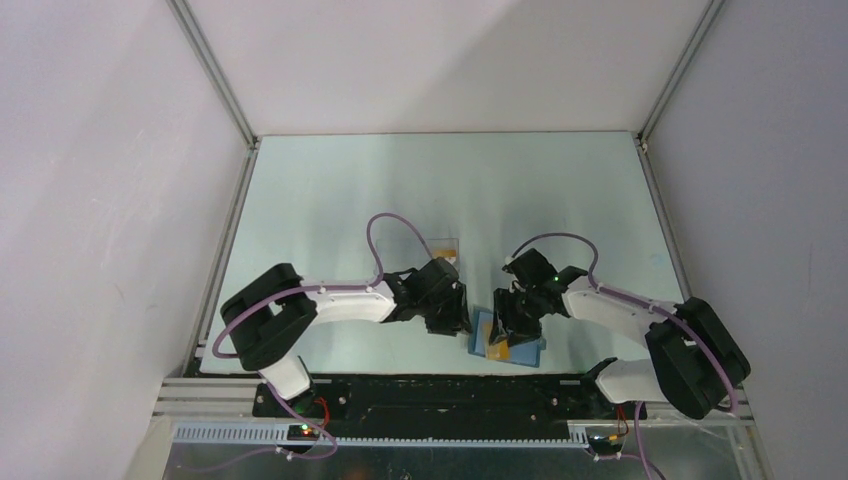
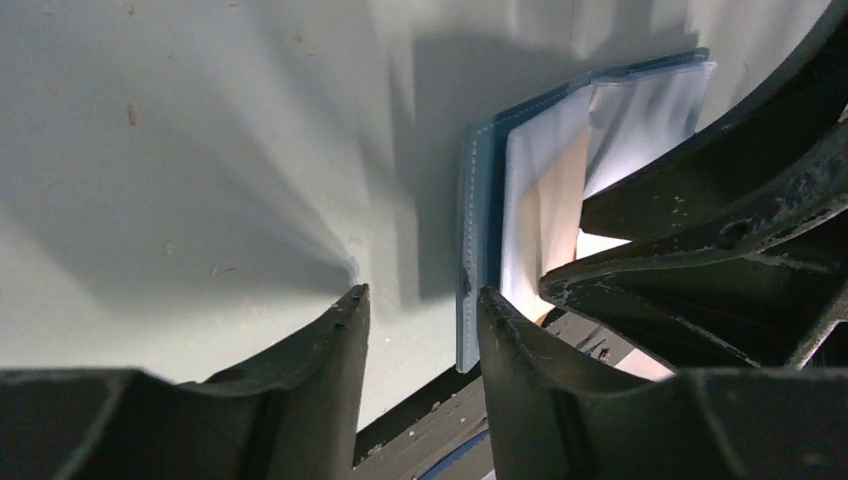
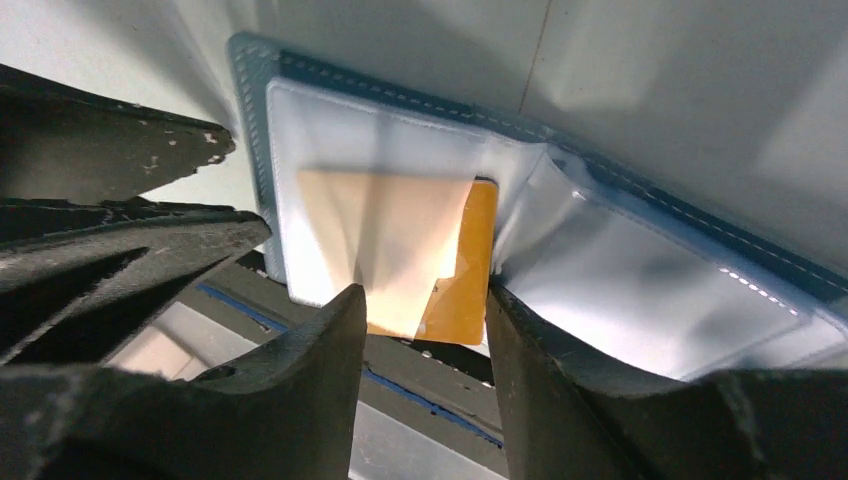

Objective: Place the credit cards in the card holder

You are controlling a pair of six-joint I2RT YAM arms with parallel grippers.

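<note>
The blue card holder lies flat at the front right of the table, its clear pockets showing. An orange card with a pale face lies inside its left pocket. My left gripper is part open at the holder's left edge, with that blue edge between its fingertips. My right gripper is over the holder, fingertips part open either side of the card's region, one near the card's right edge. Whether they touch the pocket I cannot tell.
A clear case with an orange item lies behind my left arm. The back and left of the table are bare. The black rail borders the front edge, close to the holder.
</note>
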